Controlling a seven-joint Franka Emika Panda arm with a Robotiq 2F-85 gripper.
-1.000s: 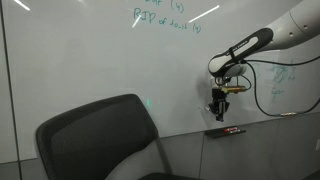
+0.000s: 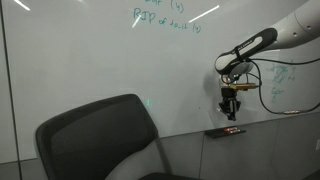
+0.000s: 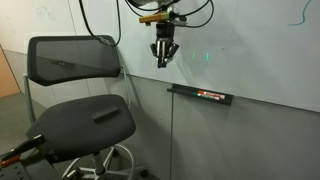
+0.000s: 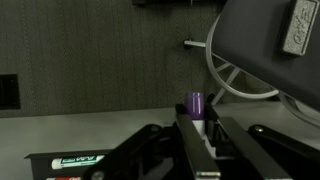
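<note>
A marker with a purple end and a pale body is held in my gripper, its purple end pointing away from the fingers in the wrist view. In exterior view 1 my gripper hangs in front of the lower whiteboard, just above the marker tray. From exterior view 2 the gripper appears up and to the left of the tray. A green-and-white marker lies on the tray in the wrist view, with a red one partly visible below it.
A black office chair stands close by on the left. On its seat rests an eraser. Grey wall panel fills the space under the tray. Cables loop beside the arm.
My gripper has shifted a little to the right in exterior view 1, above the tray. The chair and tray have stayed in place.
</note>
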